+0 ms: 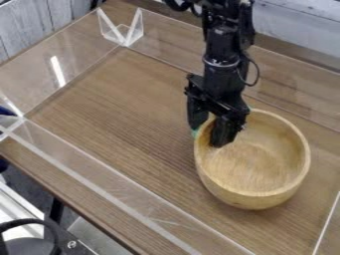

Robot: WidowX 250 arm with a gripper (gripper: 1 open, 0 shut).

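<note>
A wooden bowl sits on the table at the right. My black gripper is down at the bowl's upper left rim, its fingers over that rim. A small green object shows just outside the rim at the left, mostly hidden behind the gripper. Whether the fingers are open or shut on the rim or on the green object, I cannot tell.
The wooden tabletop is mostly clear to the left. A small clear plastic piece stands near the back left. Black cables lie at the lower left, off the table.
</note>
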